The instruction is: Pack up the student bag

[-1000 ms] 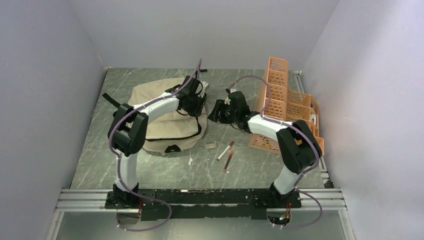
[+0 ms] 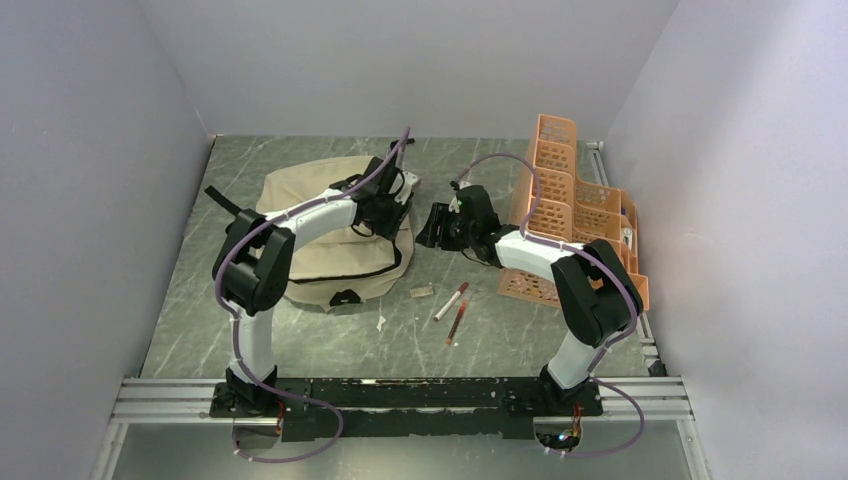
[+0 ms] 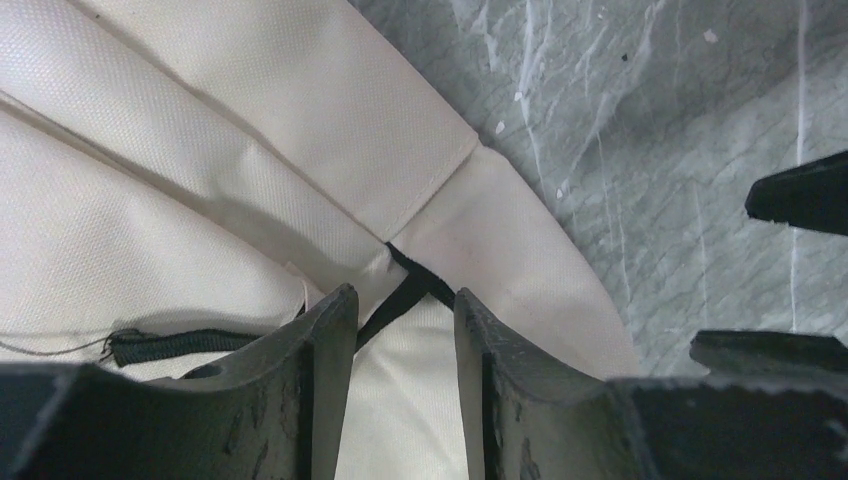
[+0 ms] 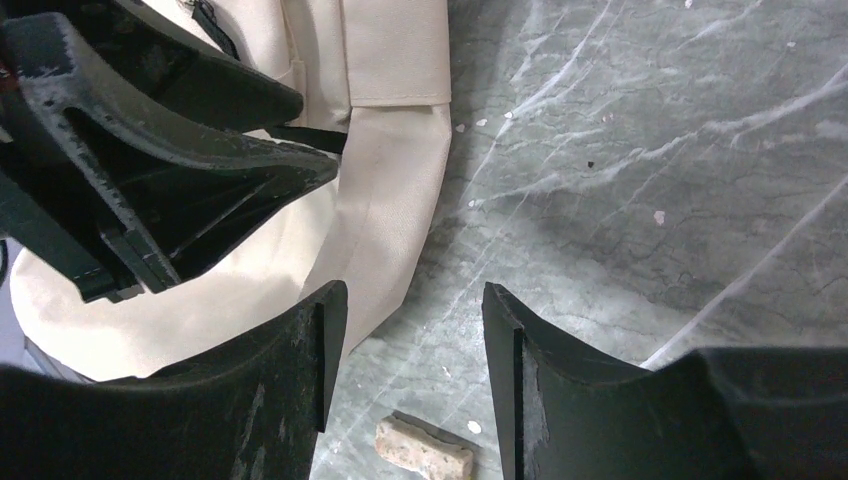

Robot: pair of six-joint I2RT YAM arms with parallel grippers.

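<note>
A beige bag (image 2: 330,260) with black trim lies spread on the marble table. My left gripper hangs open over its right edge, above folded fabric and a black strap (image 3: 405,295), with nothing held. My right gripper is open just right of the bag, over bare table, its fingers empty; dark parts of the left gripper fill the upper left of the right wrist view. A small pale block (image 4: 423,446), a red-and-white marker (image 2: 450,303) and a dark pen (image 2: 456,322) lie nearer the front than the right gripper.
An orange plastic basket organiser (image 2: 553,160) stands at the right, behind and beside the right arm. A small white scrap (image 2: 381,323) lies near the front. The table's front centre is mostly clear.
My left gripper has shifted very slightly toward the front over the bag. The right arm is almost where it was, lowered a touch in the top view.
</note>
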